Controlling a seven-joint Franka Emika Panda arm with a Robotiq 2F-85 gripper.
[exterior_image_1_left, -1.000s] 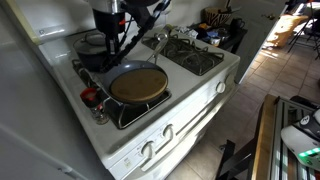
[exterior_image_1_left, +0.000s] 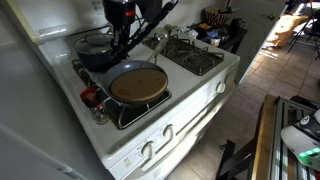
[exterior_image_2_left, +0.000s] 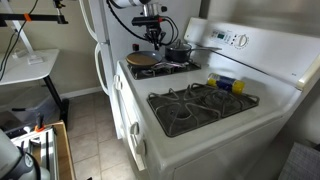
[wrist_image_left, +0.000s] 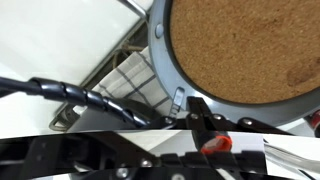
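Observation:
A dark frying pan (exterior_image_1_left: 148, 68) with a brown cooking surface (exterior_image_1_left: 138, 86) sits on the stove's left burners. In exterior view 2 the pan (exterior_image_2_left: 143, 57) lies at the far end of the stove. My gripper (exterior_image_1_left: 112, 61) reaches down to the pan's back-left side, from above. In the wrist view the gripper is shut beside the pan's grey rim (wrist_image_left: 187, 90), with nothing clearly showing between its fingers. Whether the fingers touch the rim, I cannot tell. The brown surface (wrist_image_left: 245, 50) fills the upper right of that view.
Behind the pan stands a dark pot (exterior_image_1_left: 92, 48). A red container (exterior_image_1_left: 90, 97) is at the stove's left edge. Bare burners (exterior_image_2_left: 200, 106) and a yellow-blue package (exterior_image_2_left: 226, 84) occupy the other end. A black coiled cable (wrist_image_left: 85, 97) crosses the wrist view.
The upper part of my arm has shifted and tilted rightward in exterior view 1, and a cable loop now shows to its right. The pan looks unmoved.

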